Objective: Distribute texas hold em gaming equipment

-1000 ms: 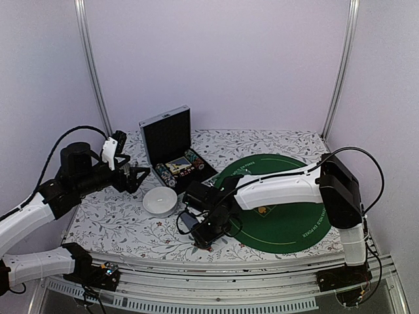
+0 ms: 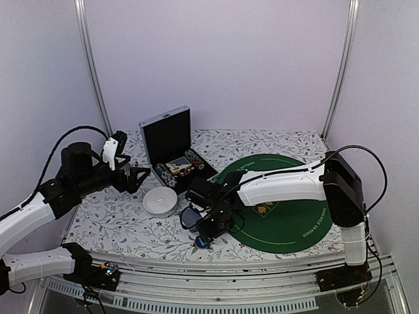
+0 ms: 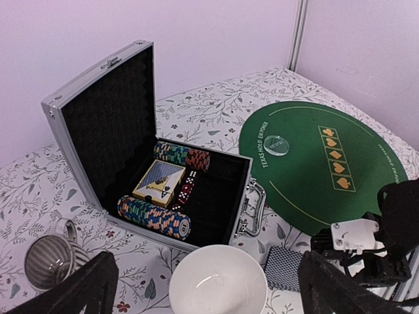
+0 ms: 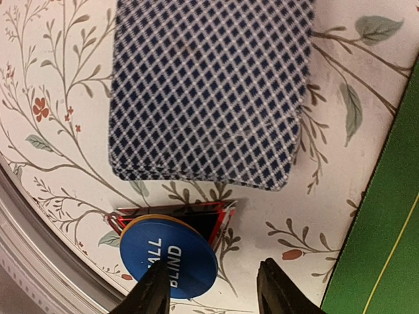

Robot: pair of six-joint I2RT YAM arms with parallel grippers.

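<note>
A blue disc (image 4: 169, 258) with white lettering including "BLIND" lies tilted over a small black-and-red piece (image 4: 206, 219) in the right wrist view. My right gripper is open beside the disc, its left fingertip overlapping the disc's edge in view; the space between its fingers looks empty. Just above lies a dark blue patterned card stack (image 4: 209, 91). My left gripper (image 2: 136, 180) hangs open and empty over the table's left side. The opened silver case (image 3: 55, 98) holds rows of chips (image 3: 154, 217), a card deck (image 3: 159, 182) and red dice (image 3: 186, 190).
A white bowl (image 3: 218, 281) stands before the case, with a metal mug (image 3: 49, 261) to its left. The round green mat (image 2: 288, 229) fills the table's right side, partly covered by the right arm. A clear disc (image 3: 276, 145) rests on it.
The right gripper has shifted slightly to the right and forward in the top view. The blue disc now shows below it, where a small reddish patch showed before. The left arm is still.
</note>
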